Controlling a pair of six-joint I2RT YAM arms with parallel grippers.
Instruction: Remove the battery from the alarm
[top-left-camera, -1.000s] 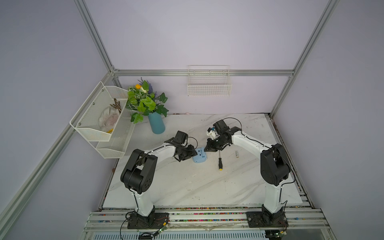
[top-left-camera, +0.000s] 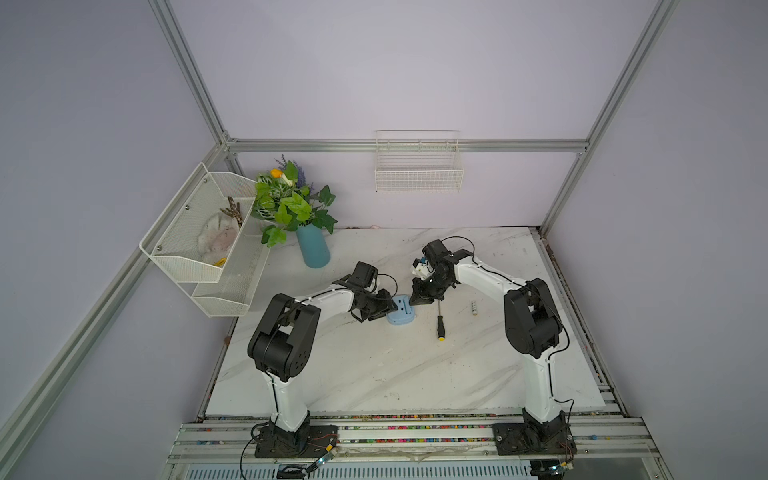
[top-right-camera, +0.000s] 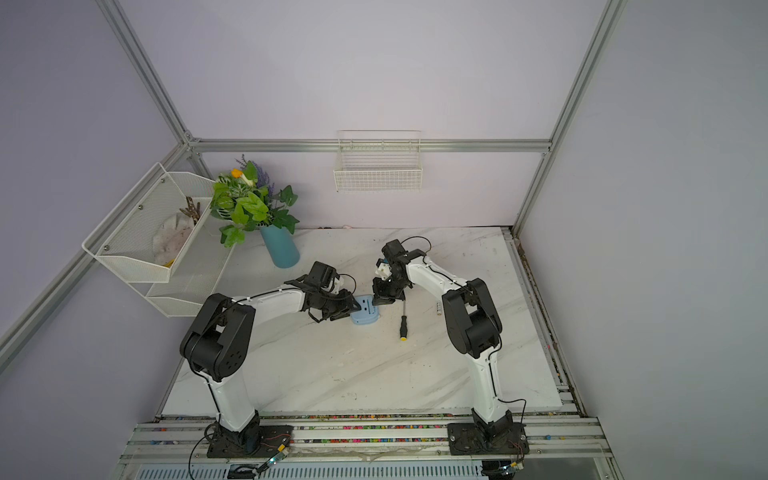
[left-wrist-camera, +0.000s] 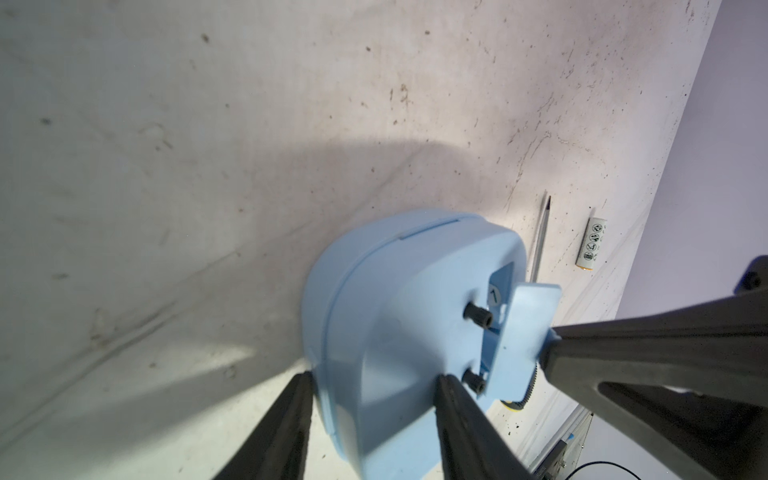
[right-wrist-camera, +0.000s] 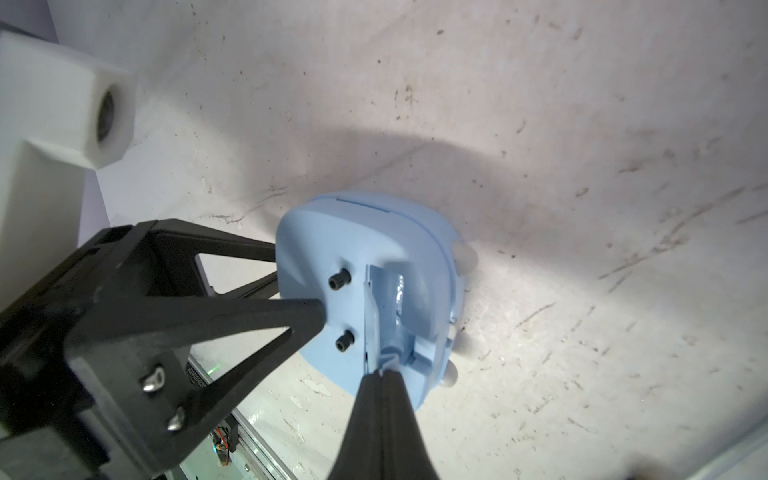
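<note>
Between my grippers is the light blue alarm (top-left-camera: 401, 318), its compartment cover (left-wrist-camera: 524, 320) standing up beside two black posts. My left gripper straddles the alarm's rounded body, one finger at its side and one on its face; whether it grips firmly is unclear. My right gripper is shut, its fingertips at the lower end of the alarm's open compartment (right-wrist-camera: 392, 312). A loose battery (left-wrist-camera: 592, 242) lies on the table to the right; whether another is in the compartment I cannot tell.
A screwdriver (top-left-camera: 441, 326) lies just right of the alarm. A teal vase of flowers (top-left-camera: 313, 248) stands at back left beside a white wire shelf (top-left-camera: 184, 264). The front of the table (top-left-camera: 384, 376) is clear.
My right arm has swung leftward, its gripper staying by the alarm. The left arm and the alarm have shifted slightly to the right.
</note>
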